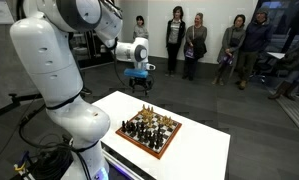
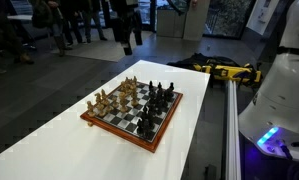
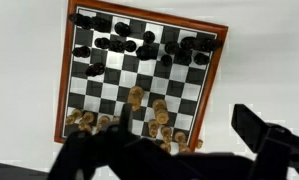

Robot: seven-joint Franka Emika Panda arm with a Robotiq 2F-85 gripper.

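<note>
A wooden chessboard [image 3: 211, 88] with a brown rim lies on the white table. Dark chess pieces [image 3: 122, 29] crowd one side of it, and light tan pieces [image 2: 106, 101] stand mainly on the opposite side. Some tan pieces [image 3: 161, 114] are further in, near the middle squares. High above the board hangs my gripper [image 1: 137, 81], apart from every piece. Its black fingers [image 3: 254, 130] are spread wide in the wrist view, with only the board seen below and nothing held. The left finger hides part of the board's lower edge there.
White tabletop [image 1: 201, 148] is bare on both sides of the board. Several people [image 1: 193, 47] stand beyond the table in the background. Yellow and black items [image 2: 229, 70] lie past the table in exterior view 2.
</note>
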